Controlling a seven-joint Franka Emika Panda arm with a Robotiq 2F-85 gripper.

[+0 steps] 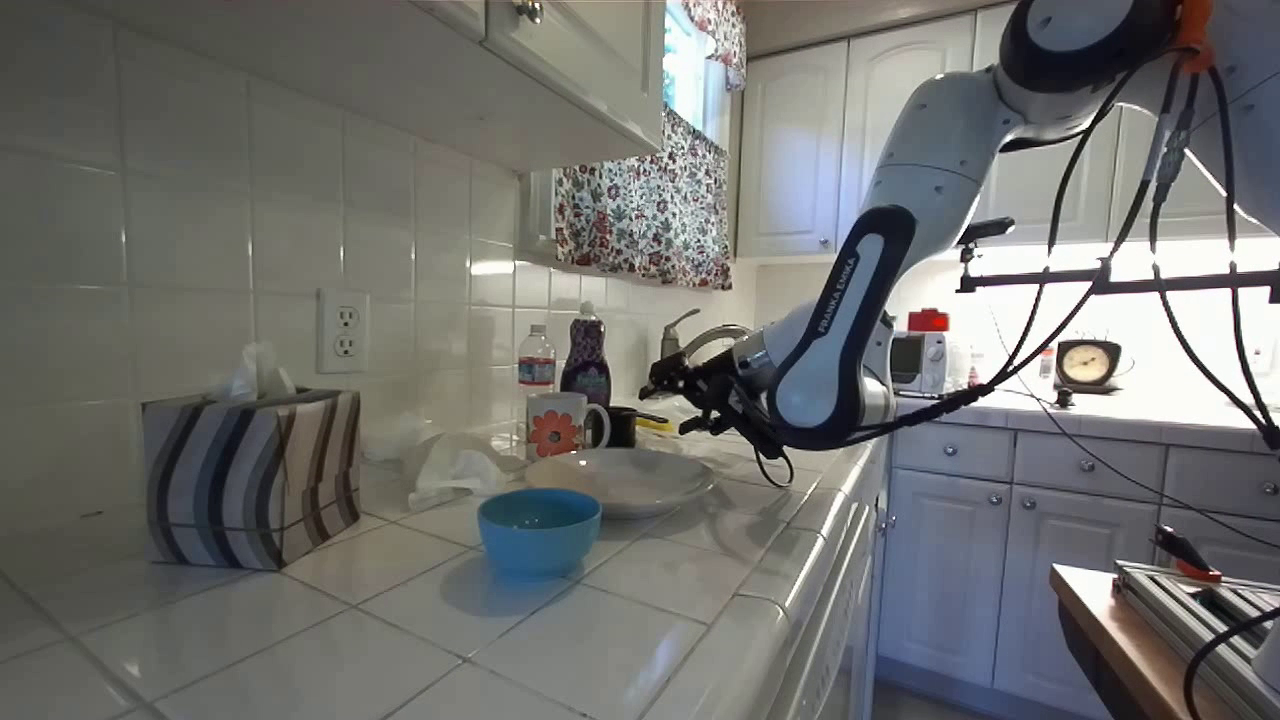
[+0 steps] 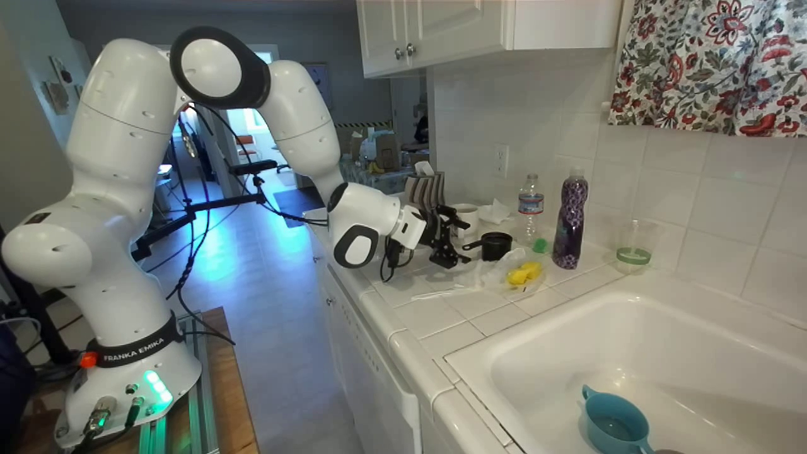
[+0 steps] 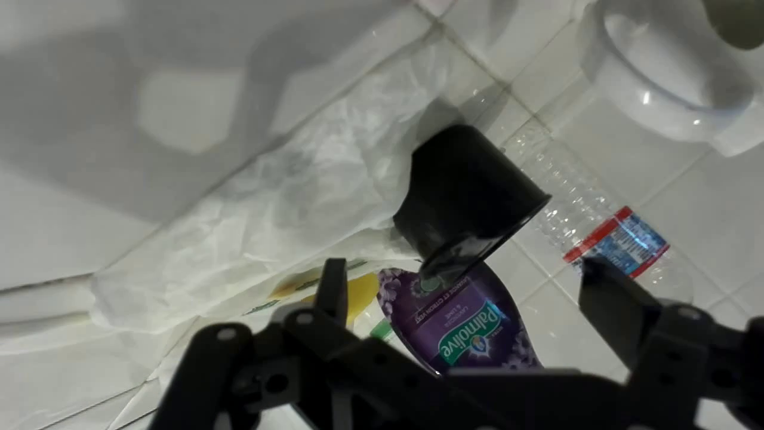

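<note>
My gripper is open, and no object shows held between its fingers. In the second exterior view it reaches over the counter from the left, its fingers close to the handle of a small black pot. From the wrist, the pot appears beyond the fingertips, with a purple Palmolive bottle just below it and a clear water bottle to its right. Whether the fingers touch the handle cannot be told. The first exterior view has the gripper above the counter past the grey plate.
Crumpled clear plastic with something yellow lies beside the pot. A flowered mug, blue bowl and striped tissue box stand farther along. The sink holds a teal cup. Bare tiles line the counter's front.
</note>
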